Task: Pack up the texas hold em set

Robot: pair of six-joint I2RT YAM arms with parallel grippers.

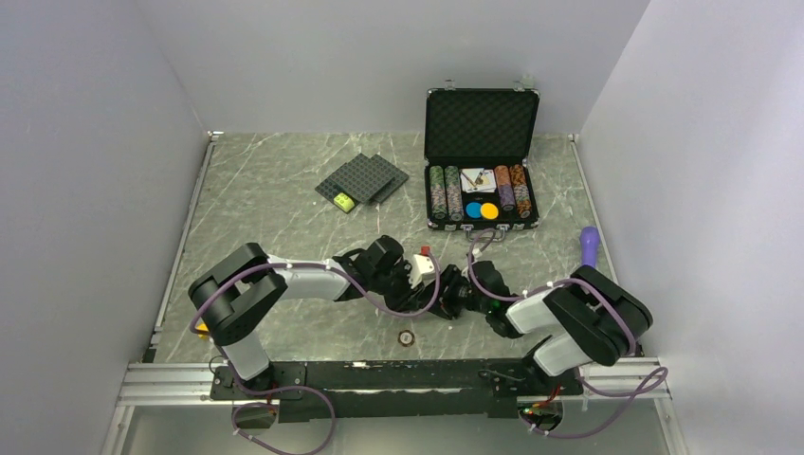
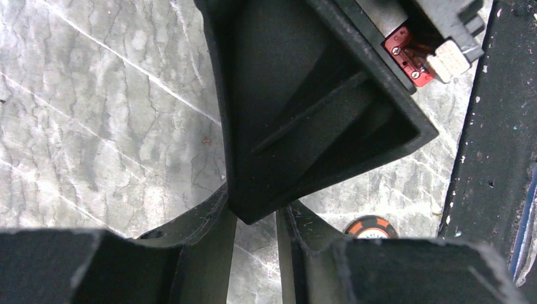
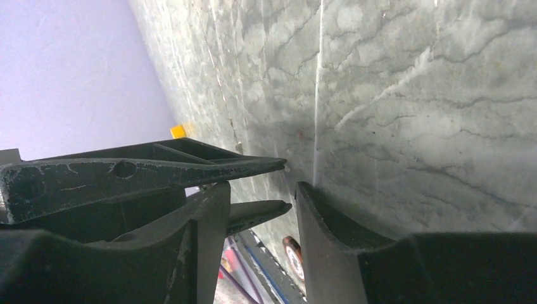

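Note:
The open chip case (image 1: 482, 123) at the back right holds rows of chips, cards and blue and yellow discs. A lone chip (image 1: 406, 337) lies near the front edge, also visible in the left wrist view (image 2: 370, 227). My left gripper is shut on a finger of my right gripper. Both grippers meet low at front centre, hiding much of each other from above. My right gripper is part open, low over the marble table; my left gripper's black fingers show around one of its fingers.
Dark grey foam pads (image 1: 365, 175) with a yellow-green block (image 1: 343, 202) lie at back centre. A purple tube (image 1: 589, 246) lies by the right wall. The table's left half (image 1: 246, 190) holds the foam pads with the block, and a yellow object near its left edge.

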